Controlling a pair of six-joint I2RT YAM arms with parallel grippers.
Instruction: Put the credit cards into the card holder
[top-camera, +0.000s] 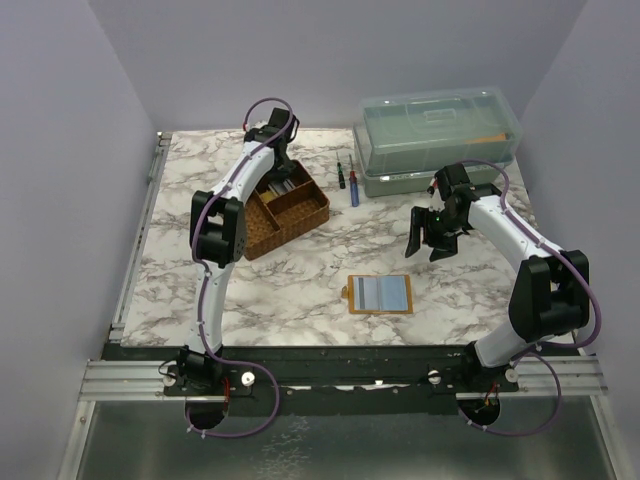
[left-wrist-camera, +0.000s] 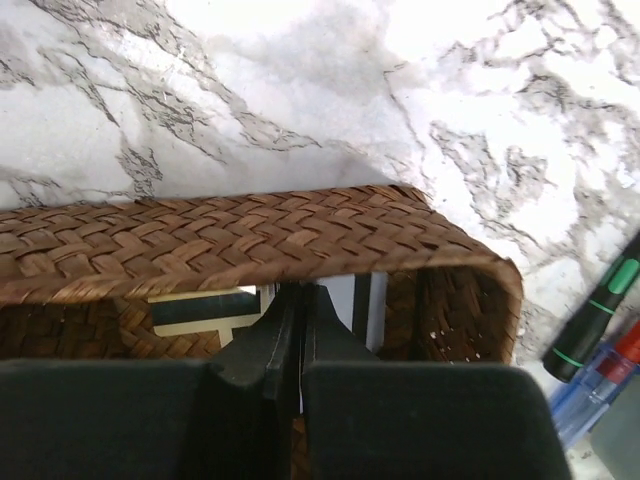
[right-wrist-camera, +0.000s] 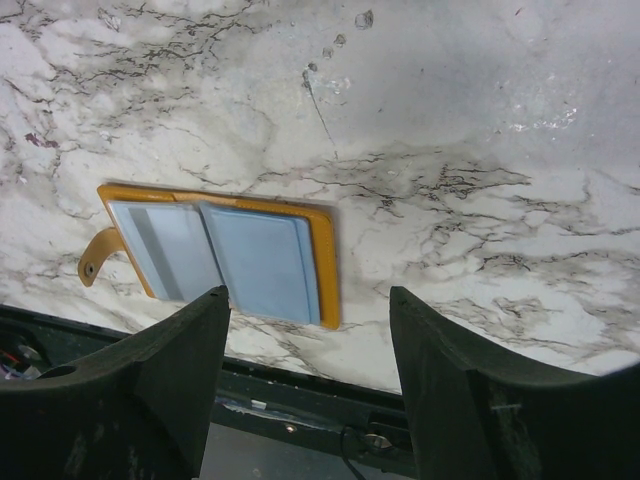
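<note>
In the left wrist view, my left gripper is shut, its tips down inside a compartment of the brown woven basket (left-wrist-camera: 260, 240). A pale grey card (left-wrist-camera: 343, 298) lies just right of the fingers, and a card with a black stripe (left-wrist-camera: 205, 308) lies to their left. Whether a thin card edge sits between the tips does not show. The card holder (right-wrist-camera: 328, 265), tan-edged with clear sleeves and a snap strap, lies open on the table. Above and beyond it, my right gripper (top-camera: 425, 250) stands open and empty.
A green-lidded clear box (top-camera: 440, 140) stands at the back right. Between it and the basket lie a dark screwdriver (top-camera: 340, 175) and a blue-and-red one (top-camera: 353, 188). The marble table between basket and card holder is clear.
</note>
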